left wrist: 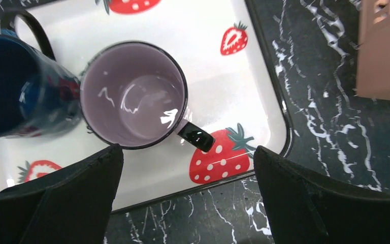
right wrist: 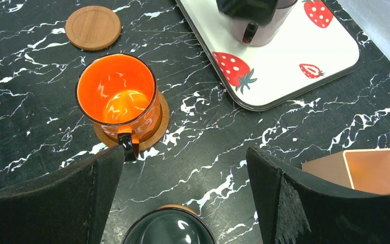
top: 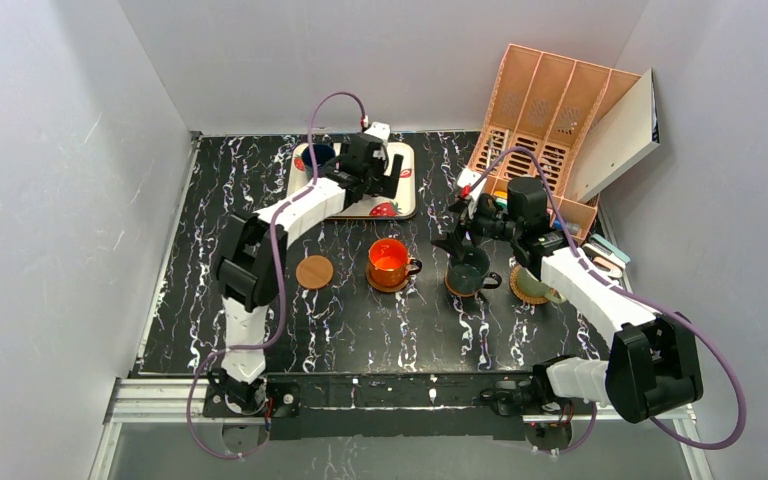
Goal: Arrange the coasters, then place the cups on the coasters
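Observation:
Two cups stand on the strawberry tray (left wrist: 238,91): a mauve cup (left wrist: 137,96) with a dark-tipped handle, and a dark blue cup (left wrist: 20,86) touching its left side in the left wrist view. Above the tray, my left gripper is open, its fingers apart on the near side of the mauve cup with nothing between them. A bare round wooden coaster (top: 314,272) lies in front of the tray. The orange cup (top: 388,260) rests on another coaster. Over the dark green cup (top: 468,270), also on a coaster, my right gripper hangs open and empty.
An olive cup (top: 534,283) on a woven coaster sits beneath the right forearm. The peach rack (top: 550,100) and a white board (top: 615,140) fill the back right. The marble counter is clear around the bare coaster.

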